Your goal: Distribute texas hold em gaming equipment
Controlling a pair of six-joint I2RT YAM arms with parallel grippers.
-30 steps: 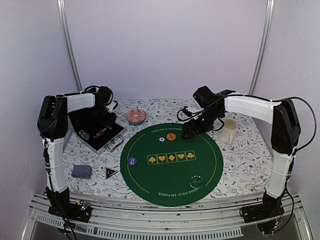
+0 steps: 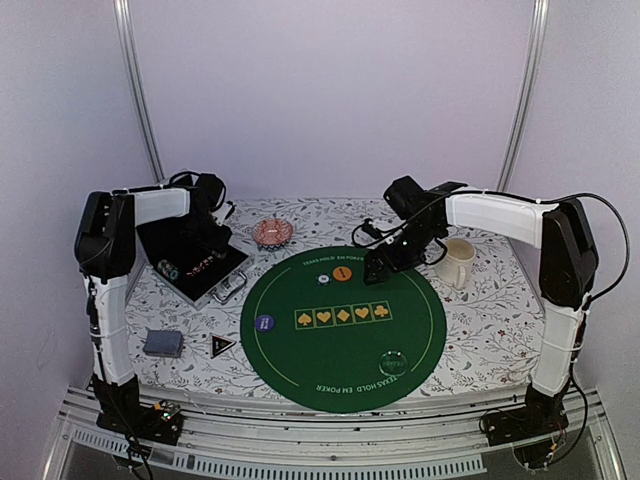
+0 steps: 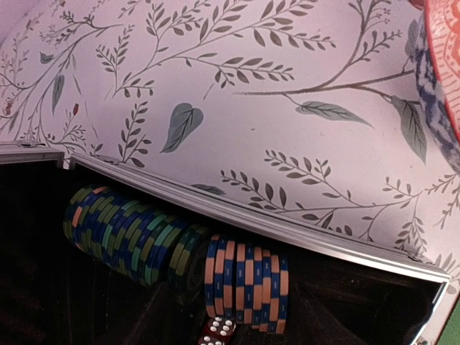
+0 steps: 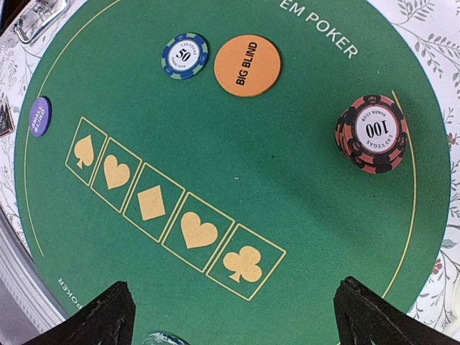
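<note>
In the left wrist view, the black chip case [image 3: 345, 287] holds a row of green-blue chips [image 3: 122, 233] and a row of orange-blue chips [image 3: 246, 284]. A red die [image 3: 217, 329] lies below the orange-blue row. My left gripper is down in the case, its dark fingers apart on either side of the orange-blue row; contact is hard to make out. Over the green mat [image 4: 302, 251], my right gripper is open and empty. On that mat are a black-red 100 chip stack [image 4: 371, 134], the big blind button [image 4: 247, 65], a 50 chip [image 4: 185, 56] and the small blind button [image 4: 40, 116].
A patterned red bowl [image 2: 272, 233] stands beside the case, and a cream mug [image 2: 457, 262] is right of the mat. A card deck [image 2: 164, 343] and a black triangle [image 2: 221, 345] lie front left. Near the mat's front is a clear disc [image 2: 393, 363].
Hardly anything differs in the top view. The right arm has shifted very slightly, while the left gripper stays over the case.
</note>
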